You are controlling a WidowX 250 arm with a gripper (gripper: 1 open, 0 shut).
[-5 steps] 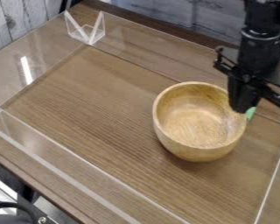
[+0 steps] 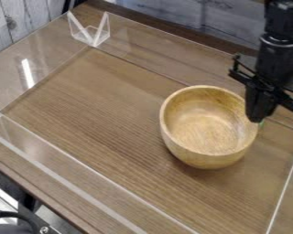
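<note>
A shallow wooden bowl [image 2: 204, 128] sits right of centre on the wooden table. The dark gripper [image 2: 255, 101] hangs over its upper right rim, fingers pointing down and toward the lower left. A small bit of green shows just behind the rim under the fingers, mostly hidden. Whether anything is between the fingertips I cannot tell.
The table [image 2: 76, 110] is bare across its left and front. A clear plastic piece stands at the back left, near the table's edge. Pale grey planks show at the upper left corner and dark floor at the lower left corner.
The gripper moved slightly right and down over the rim, covering most of the green object. The bowl looks unmoved.
</note>
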